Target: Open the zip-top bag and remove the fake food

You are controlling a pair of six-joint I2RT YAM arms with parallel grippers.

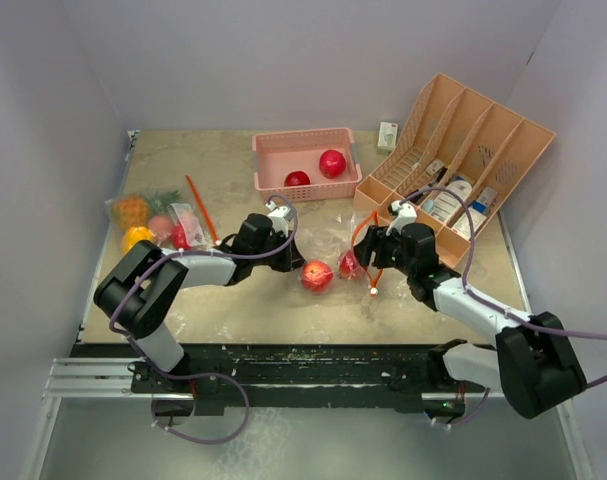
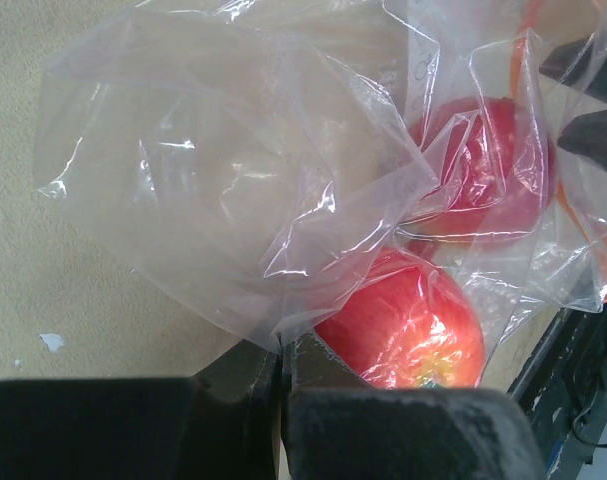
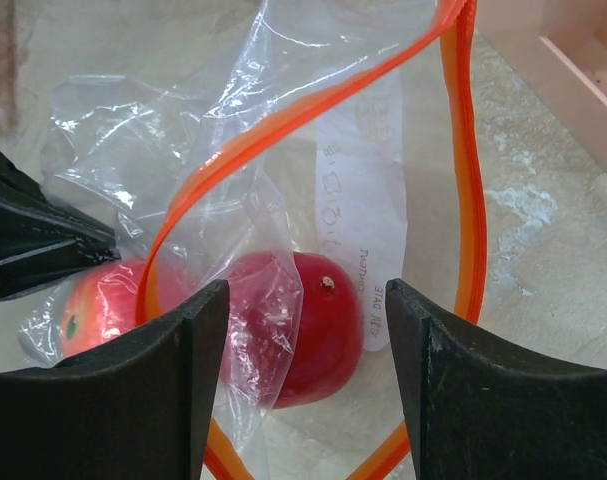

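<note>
A clear zip bag with an orange zip (image 3: 466, 200) lies mid-table, holding a red apple (image 2: 413, 325) and another red fake fruit (image 3: 323, 330). My left gripper (image 1: 295, 260) is shut at the bag's closed end beside the apple, plastic at its tips (image 2: 281, 355). My right gripper is part open at the bag's mouth; the zip strips stand apart around its fingers, with clear plastic hanging between them.
A pink basket (image 1: 273, 188) with two red fruits stands at the back. A plastic organizer (image 1: 453, 130) sits at right. Another bag of fake food (image 1: 158, 220) lies at left. The front centre is clear.
</note>
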